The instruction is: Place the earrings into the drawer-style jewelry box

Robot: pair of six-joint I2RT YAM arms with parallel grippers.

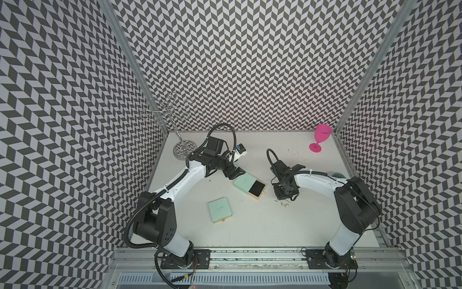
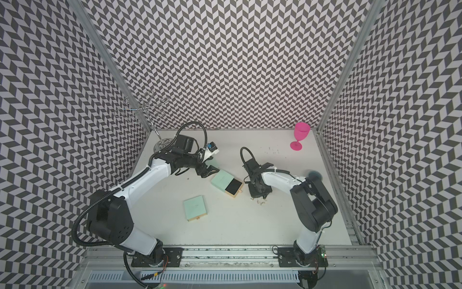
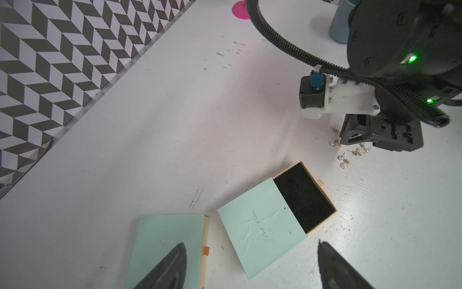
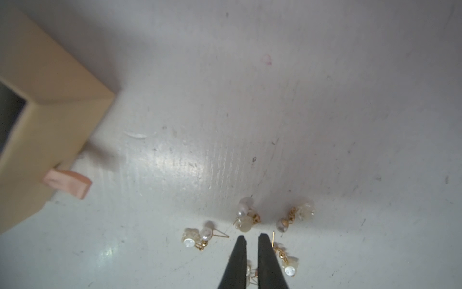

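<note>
A mint drawer box sits mid-table with its black-lined drawer pulled out toward the right, showing a pink tab. Loose pearl-and-gold earrings lie on the table beside it, several of them. My right gripper hangs directly over them, fingertips a narrow gap apart, with no earring clearly between them. My left gripper stands open above and behind the mint box, its fingers empty.
A second mint box, closed, lies toward the front left. A metal jewelry stand is at back left, a pink goblet at back right, a blue cup at right, partly hidden by the arm. The front middle is clear.
</note>
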